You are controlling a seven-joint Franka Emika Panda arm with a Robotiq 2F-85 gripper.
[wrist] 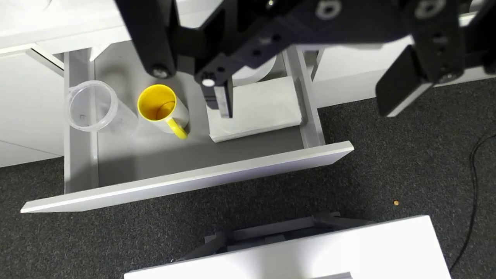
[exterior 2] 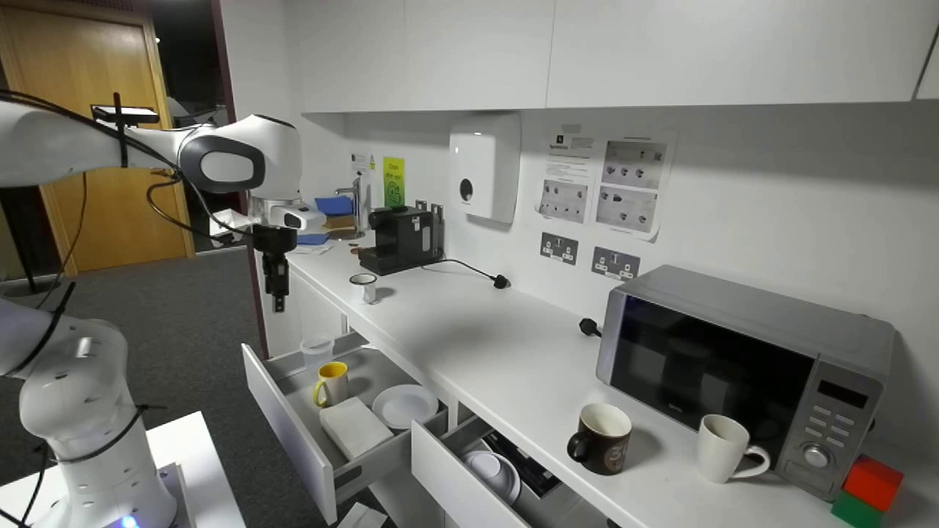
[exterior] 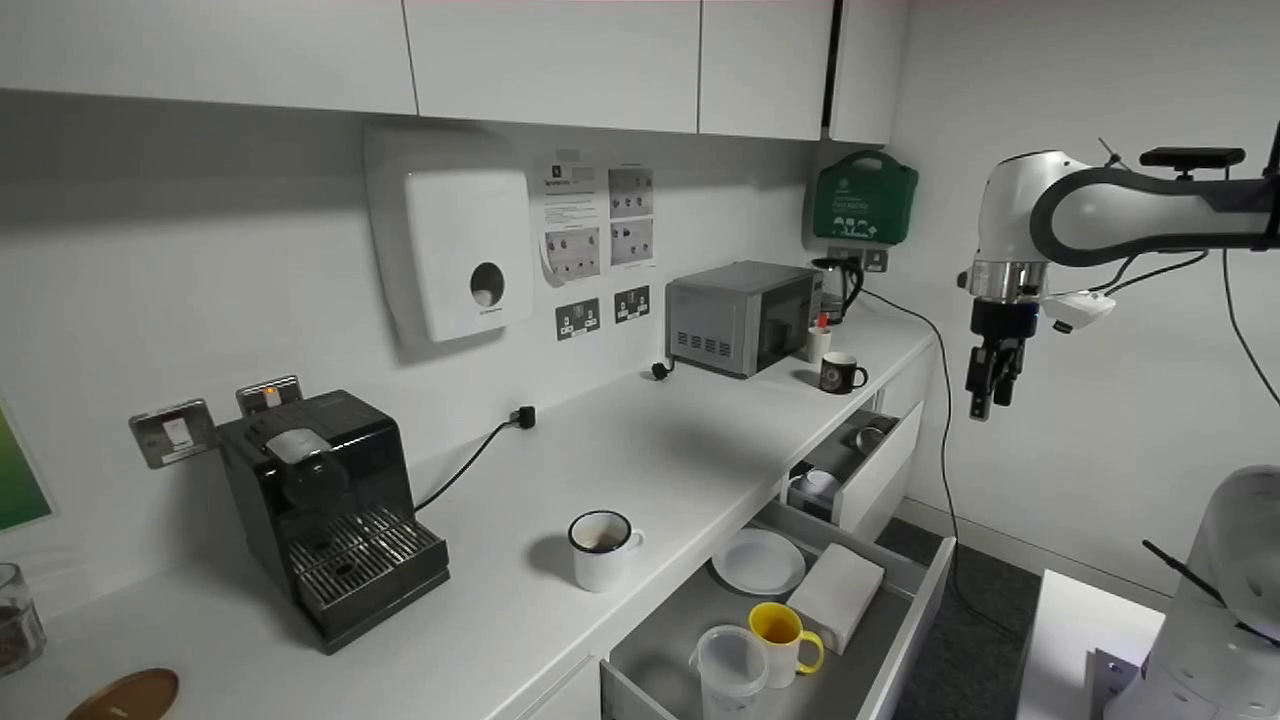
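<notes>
My gripper is open and empty, high above the open drawer in the wrist view. In that drawer [exterior: 654, 666] stand a white mug with a yellow inside and handle [wrist: 160, 104], a clear plastic container [wrist: 95, 109], a white box [wrist: 260, 109] and a white plate [exterior: 758, 562]. A white enamel mug with a dark rim [exterior: 600, 550] is on the counter above the drawer. Farther along the counter are a dark mug [exterior 2: 602, 437] and a plain white mug [exterior 2: 726, 449], both upright in front of the microwave [exterior 2: 731, 361].
A second drawer [exterior 2: 475, 475], pulled partly out, holds white dishes. The coffee machine [exterior: 330, 516] stands against the wall. Stacked red and green blocks [exterior 2: 867, 493] sit beside the microwave. Between coffee machine and microwave, the counter [exterior: 654, 450] is mostly clear.
</notes>
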